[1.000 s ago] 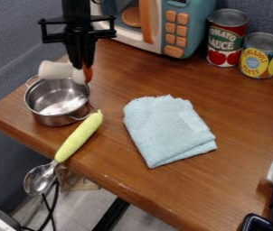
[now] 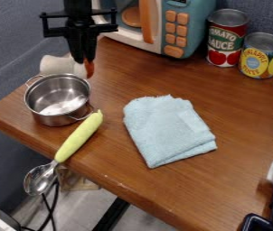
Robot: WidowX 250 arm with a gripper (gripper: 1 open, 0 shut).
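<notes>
My black gripper (image 2: 81, 52) hangs at the top left, just behind a steel pot (image 2: 57, 101). A white cylindrical object (image 2: 54, 66) with a reddish part lies at its fingertips, partly hidden; whether the fingers are closed on it is unclear. A long spoon with a yellow handle (image 2: 78, 138) lies in front of the pot, its bowl past the table edge. A folded light blue cloth (image 2: 169, 131) lies at the middle of the wooden table (image 2: 236, 117).
A teal toy microwave (image 2: 175, 27) stands at the back, with a tomato sauce can (image 2: 225, 38) and a yellow can (image 2: 261, 56) to its right. The right part of the table is mostly clear.
My gripper and the white object have shifted slightly up and back from the pot; the rest looks unchanged.
</notes>
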